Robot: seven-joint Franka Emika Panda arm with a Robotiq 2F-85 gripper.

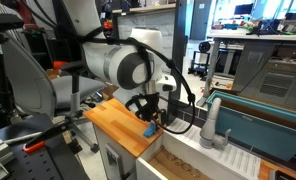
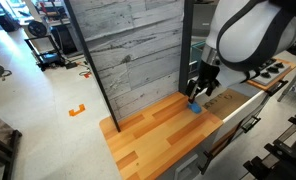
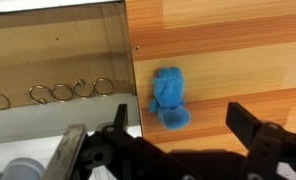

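Observation:
A small blue object [image 3: 169,97], soft-looking and with a rounded paler end, lies on the wooden tabletop [image 3: 224,62] close to the edge of an open drawer. My gripper hangs above it with its fingers open; the dark fingers [image 3: 116,150] stand apart at either side of its rounded end in the wrist view. In exterior view 1 the gripper [image 1: 149,110] is just over the blue object [image 1: 150,129]. From exterior view 2 the blue object [image 2: 194,106] shows beneath the fingers. Nothing is held.
An open drawer [image 1: 173,165] lies beside the wooden top, with hooks or rings [image 3: 63,93] along its side. A grey faucet-like fixture [image 1: 211,120] stands past it. The wooden surface left of the object [image 2: 143,140] is clear.

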